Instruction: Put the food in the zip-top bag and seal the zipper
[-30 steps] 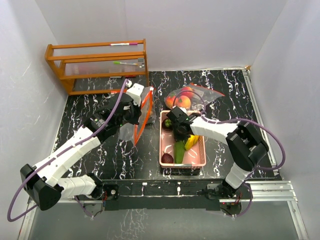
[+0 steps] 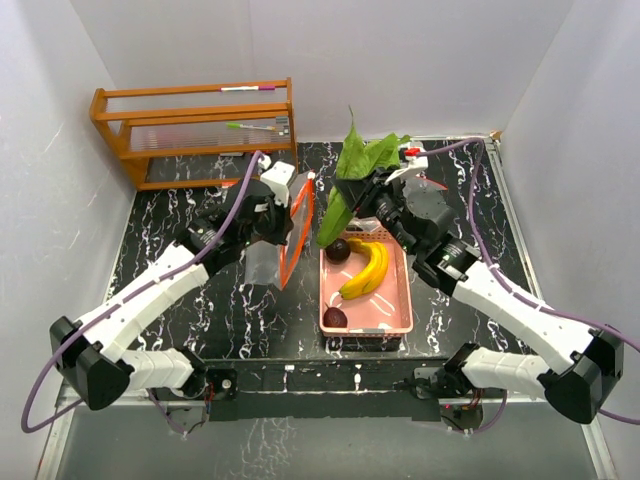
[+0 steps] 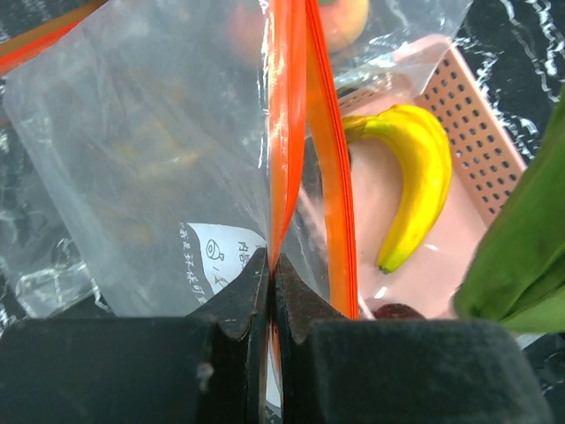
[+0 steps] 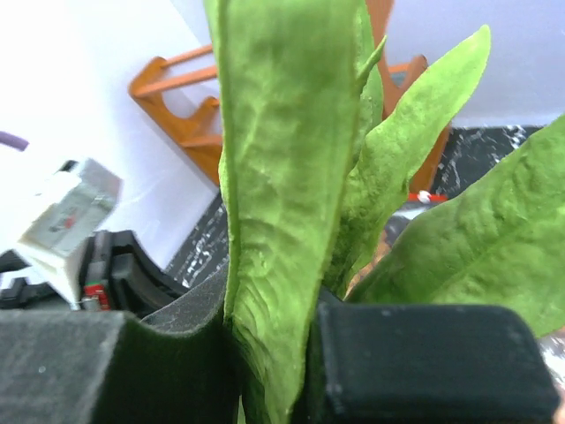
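My left gripper is shut on the orange zipper edge of a clear zip top bag [image 3: 141, 177], which hangs open beside the pink basket [image 2: 395, 310]. My right gripper [image 2: 362, 195] holds green leafy vegetables [image 4: 278, 177] raised over the basket, right of the bag. Inside the basket lie yellow bananas [image 3: 410, 177] and two dark round items, one [image 2: 337, 250] at the back and one [image 2: 334, 318] at the front.
Another clear bag with peaches [image 3: 340, 19] lies behind the basket, mostly hidden from the top view. A wooden rack [image 2: 200, 112] stands at the back left. The counter right of the basket is clear.
My right gripper has lifted the leafy greens up out of the basket and toward the back, over the peach bag. The left arm has shifted only slightly.
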